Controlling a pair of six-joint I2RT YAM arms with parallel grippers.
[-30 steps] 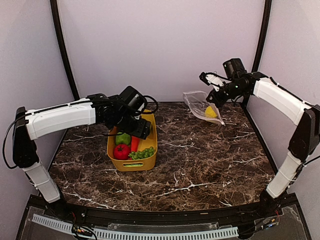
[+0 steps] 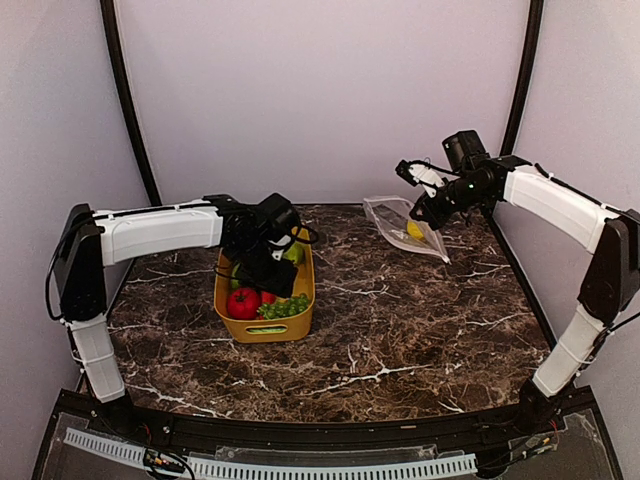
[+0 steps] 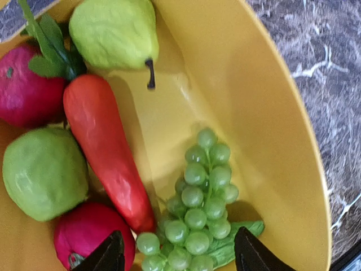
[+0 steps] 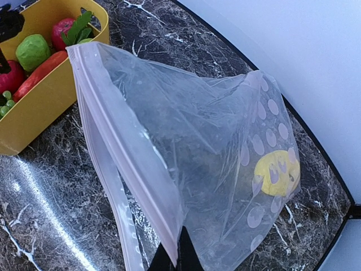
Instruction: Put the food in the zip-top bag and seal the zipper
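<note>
Over the yellow basket [image 2: 272, 332] hangs my left gripper, its fingers apart on either side of the green grapes [image 3: 197, 212], holding nothing. The grapes lie at the basket's near end, partly over a green leafy piece [image 3: 248, 232]. My right gripper is shut on the upper rim of the clear zip top bag [image 4: 186, 130], whose mouth stands open toward the basket. Inside the bag, at its far end, rests a yellow food item [image 4: 276, 172].
In the basket beside the grapes are a red pepper [image 3: 107, 147], a tomato [image 3: 93, 234], a green round vegetable [image 3: 45, 172], a pear [image 3: 115, 34] and a dark-red round item [image 3: 28, 87]. Bare marble table lies between basket and bag.
My left gripper has moved right and down over the basket, toward the grapes. The right gripper and the bag have come down slightly.
</note>
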